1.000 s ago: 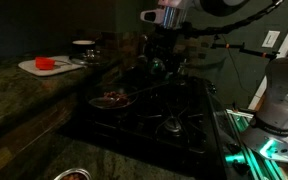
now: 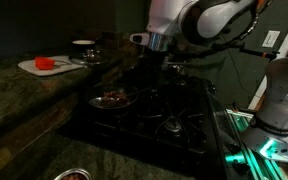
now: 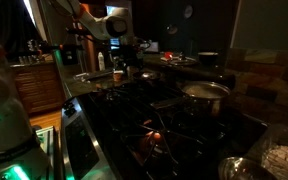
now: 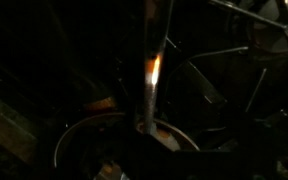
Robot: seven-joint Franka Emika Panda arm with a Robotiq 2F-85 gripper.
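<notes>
A dark frying pan [image 2: 111,101] with reddish pieces in it sits on the left part of the stove [image 2: 149,128]. Its handle reaches toward the right. In exterior view 2 the pan [image 3: 205,91] stands right of centre, handle [image 3: 170,102] to the left. Over the stove, to the right of the pan, hangs my gripper [image 2: 154,76], pointing down and very dark. The wrist view has a shiny metal handle [image 4: 155,70] running down its middle to the pan's rim [image 4: 66,135]. Darkness hides the fingers, so their opening and any contact are unclear.
A white tray [image 2: 46,70] with a red item [image 2: 45,63] lies on the back-left counter, near a pale pot [image 2: 83,46]. A metal bowl [image 2: 73,174] stands at the front left. Burner grates [image 4: 274,22] lie beside the handle.
Over the last second my arm and gripper have come down and a little to the left, closer to the pan's handle. The pan has not visibly moved.
</notes>
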